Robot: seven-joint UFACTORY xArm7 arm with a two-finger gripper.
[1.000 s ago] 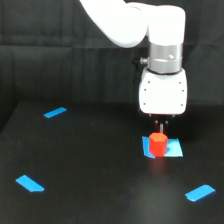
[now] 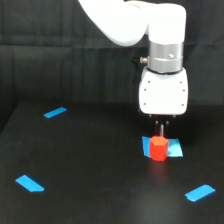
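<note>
A small red block (image 2: 158, 149), roughly hexagonal in outline, appears over a blue tape patch (image 2: 175, 148) on the black table, right of centre. Directly above its top edge are the small dark fingertips of my gripper (image 2: 161, 128), below the white hand (image 2: 163, 93). Whether they touch or grip the block is too small to make out, and whether the gripper is open or shut does not show clearly. It is also unclear whether the block rests on the surface or hangs just above it.
Other blue tape marks lie at the back left (image 2: 55, 112), the front left (image 2: 30, 184) and the front right (image 2: 200, 193). The table's middle and left are bare. A dark curtain (image 2: 60, 60) closes off the back.
The red block appears slightly lower in the view and its outline looks more angular. My hand has shifted only very slightly.
</note>
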